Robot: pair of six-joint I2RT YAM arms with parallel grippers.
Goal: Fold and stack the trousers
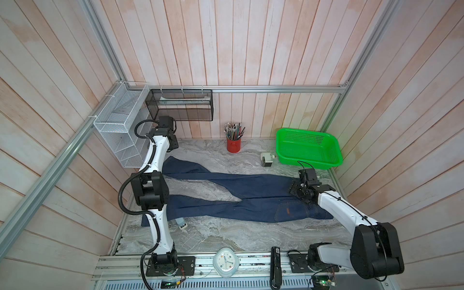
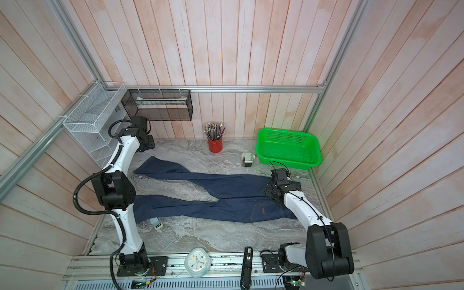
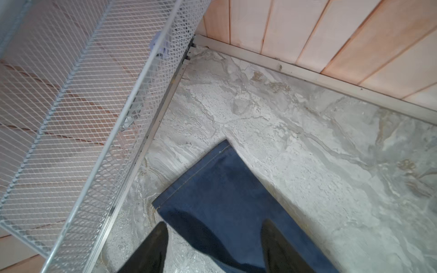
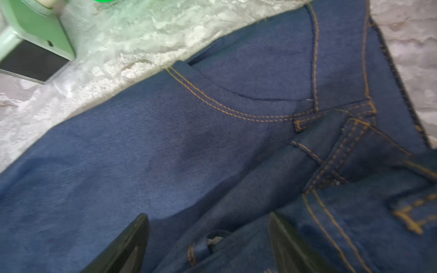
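Dark blue trousers (image 1: 227, 207) lie spread across the worktop, legs to the left and waist to the right. A gap shows between the two legs. In the left wrist view the far leg's hem (image 3: 191, 179) lies flat, and my left gripper hangs over that leg, its fingers apart with nothing held. Over the waist stands my right gripper, its fingers spread on either side of a bunched denim fold; the pocket and waistband stitching (image 4: 314, 91) show ahead of it. The left arm hides part of the near leg in the top left view.
White wire shelves (image 3: 82, 113) stand close to the left gripper. A red pen pot (image 1: 233, 145), a small pale green box (image 1: 266, 159) and a green basket (image 1: 309, 149) line the back. Under the near leg's edge lies a small light-blue object (image 1: 181, 222).
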